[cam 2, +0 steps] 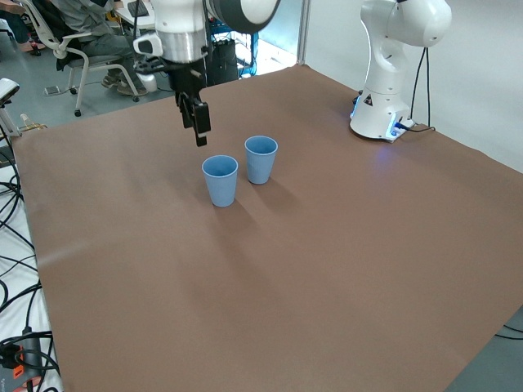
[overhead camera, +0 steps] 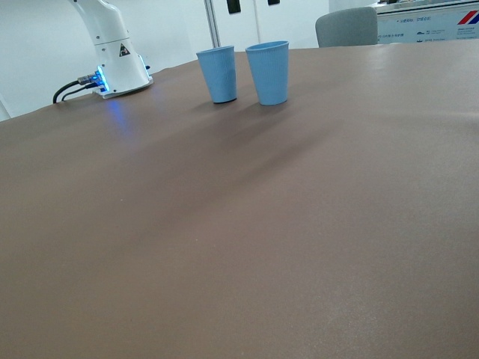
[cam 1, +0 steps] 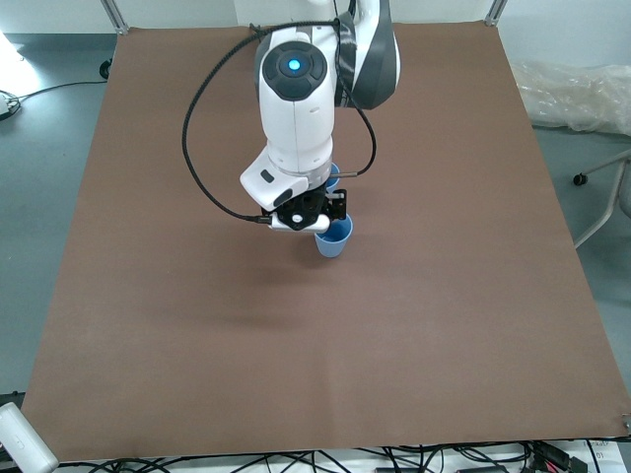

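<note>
Two light-blue cups stand upright near each other on the brown table [cam 2: 278, 294]: one cup [cam 2: 220, 184] and a second cup [cam 2: 261, 163] behind it to the right. In the left camera view one cup [cam 1: 333, 241] shows below the arm; the other is mostly hidden. The top view shows both cups [overhead camera: 267, 73], nearer and larger. My gripper [cam 2: 199, 131] hangs black and downward, above and behind the cups, apart from them. I cannot tell how its fingers stand.
The white base of a robot arm [cam 2: 376, 118] stands at a table edge. Cables run along another edge [cam 2: 24, 351]. Most of the table surface is clear. A chair [overhead camera: 346, 30] is beyond the table.
</note>
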